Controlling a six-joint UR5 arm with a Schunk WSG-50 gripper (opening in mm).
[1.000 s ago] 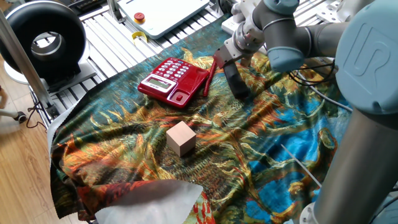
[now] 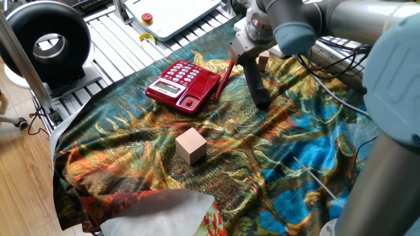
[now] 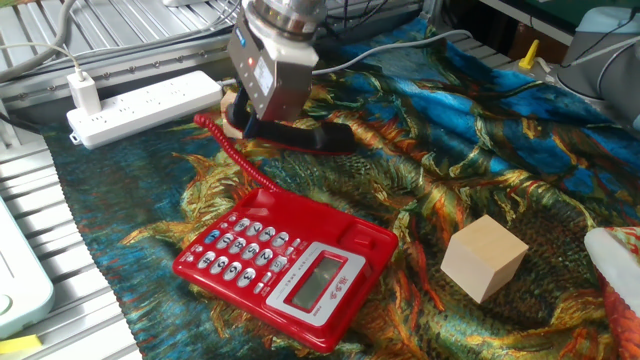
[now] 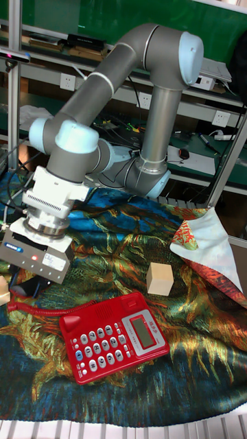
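A red telephone (image 2: 182, 85) lies on the patterned cloth, its keypad and display facing up; its cradle is empty. A long dark handset (image 3: 300, 138) with a red edge hangs from my gripper (image 3: 258, 118), low over the cloth behind the phone. My gripper appears shut on one end of it, though the fingers themselves are hard to make out. From that end the red coiled cord (image 3: 235, 155) runs back to the phone. In exterior view 3 the gripper (image 4: 31, 272) hides much of the handset.
Bare cloth surrounds a pale wooden cube (image 2: 191, 145) in front of the phone. Another small wooden piece (image 2: 263, 60) sits close behind the gripper. A white power strip (image 3: 150, 108) lies along the back edge. One corner of the cloth (image 4: 208, 241) is folded over.
My gripper and the dark handset have shifted slightly to the right in exterior view 1, and the cord has stretched after them. The phone and cube have stayed put.
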